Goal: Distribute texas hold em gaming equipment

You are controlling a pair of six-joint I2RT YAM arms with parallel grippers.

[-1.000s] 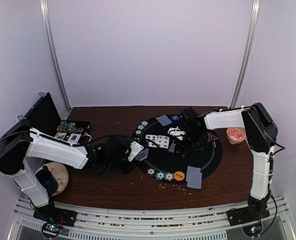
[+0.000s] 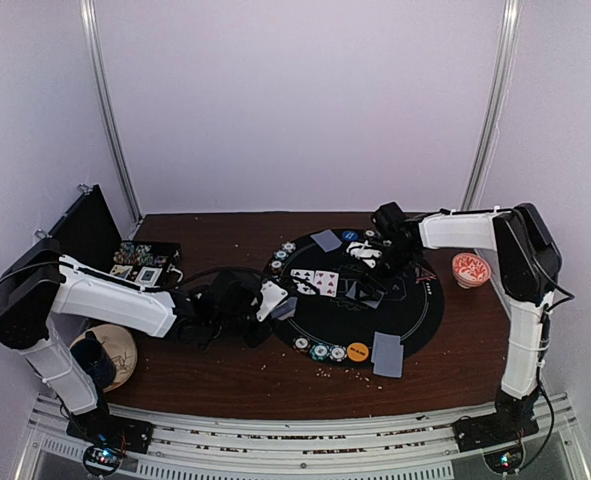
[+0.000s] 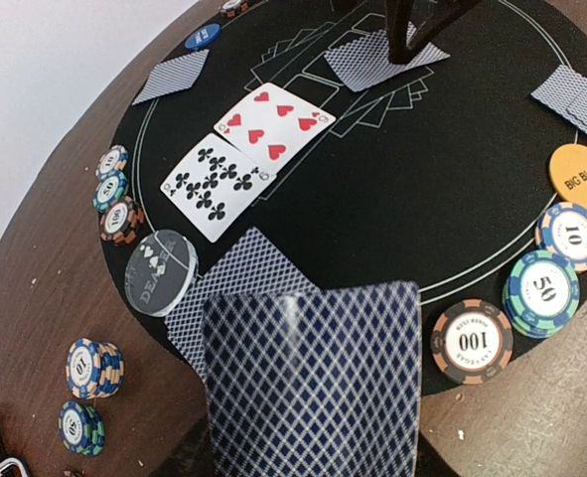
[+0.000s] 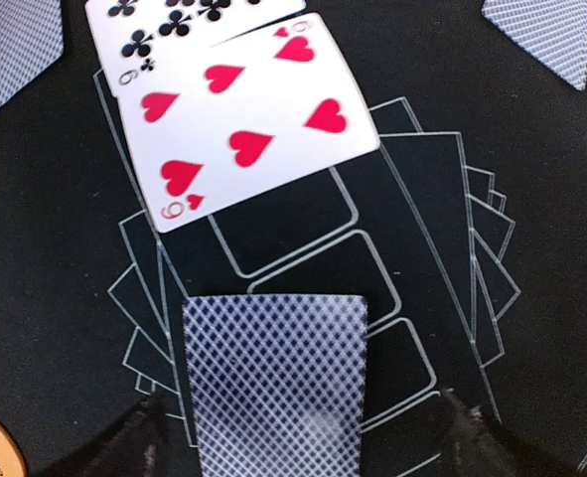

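My left gripper is shut on a blue-backed card point(image 3: 311, 368), held over the mat's near-left edge by another face-down card point(image 3: 243, 258) and the dealer button point(image 3: 161, 273). The nine of clubs point(image 3: 214, 187) and six of hearts point(image 3: 273, 124) lie face up mid-mat. Beside them, in the right wrist view, lies a face-down card point(image 4: 273, 388), with my right gripper over it, its fingers apart on either side, nothing visibly between them above the felt.
Chip stacks point(image 3: 540, 293) and the big blind button point(image 3: 579, 177) line the near rim; more cards point(image 2: 387, 355) lie at near right. An open case point(image 2: 85, 220), a mug point(image 2: 95, 362) and a red-patterned cup point(image 2: 471, 268) stand around the mat.
My right arm has moved slightly rightward and back from the face-up cards, showing more of the face-down card beside them. The left arm has stayed still.
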